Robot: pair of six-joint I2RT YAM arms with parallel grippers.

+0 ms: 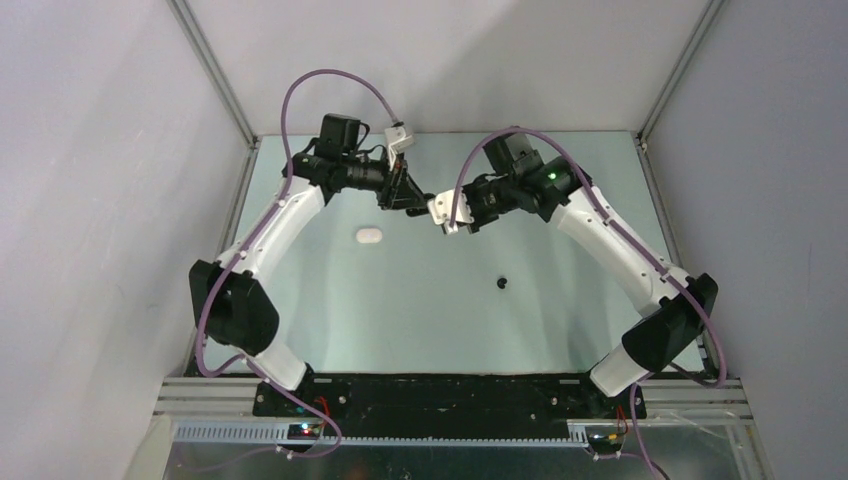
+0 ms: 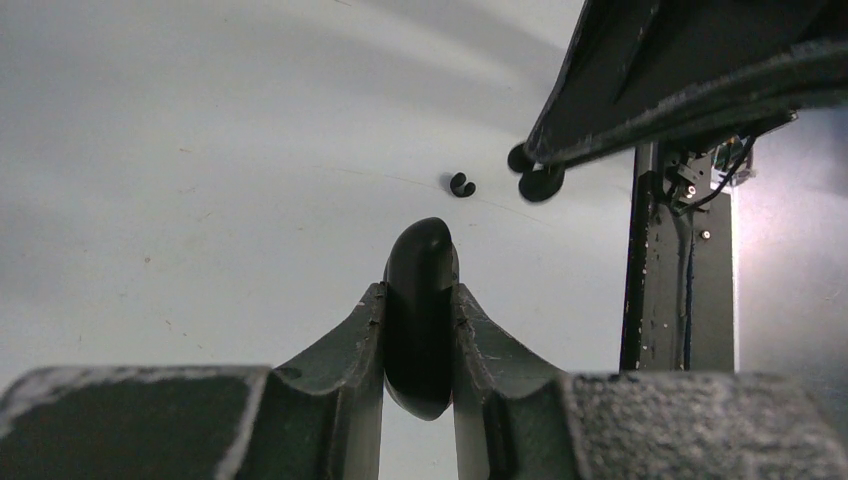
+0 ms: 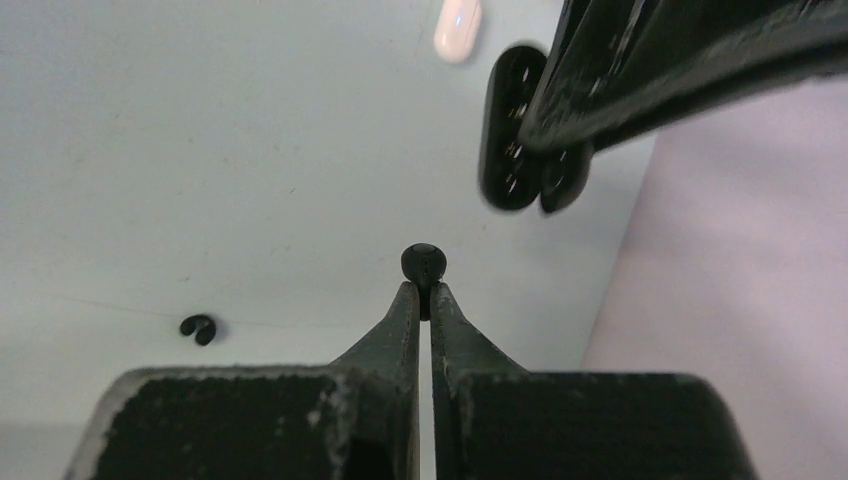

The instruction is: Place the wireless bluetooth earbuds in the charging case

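The black charging case [image 2: 420,320] is pinched in my left gripper, which is shut on it. In the right wrist view its lid stands open and the slots of the case [image 3: 508,150] show. A black earbud [image 3: 423,262] is clamped at the tips of my right gripper, held above the table and apart from the case, which is off to its upper right. The second earbud [image 1: 502,283] lies loose on the table, right of centre. From above, the two grippers are close together and the held earbud is hidden.
A small white oval object [image 1: 369,235] lies on the table below the left arm. The light table [image 1: 420,320] is otherwise bare. Both arms crowd the space at its upper middle.
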